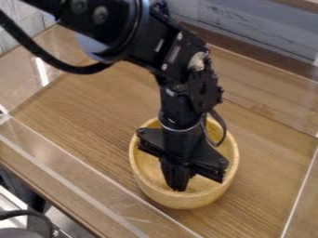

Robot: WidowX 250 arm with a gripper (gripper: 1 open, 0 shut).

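Note:
A round light-tan bowl point(183, 194) sits on the wooden table, right of centre in the camera view. My black gripper point(180, 164) reaches down into it from above, its fingers low inside the bowl and shut. The gripper body covers most of the bowl's inside, so whatever lies between or beneath the fingers is hidden.
The wooden tabletop point(74, 112) is clear to the left, behind and right of the bowl. A pale wall runs along the back, and the table's edge is at the lower left, with dark cables beyond it.

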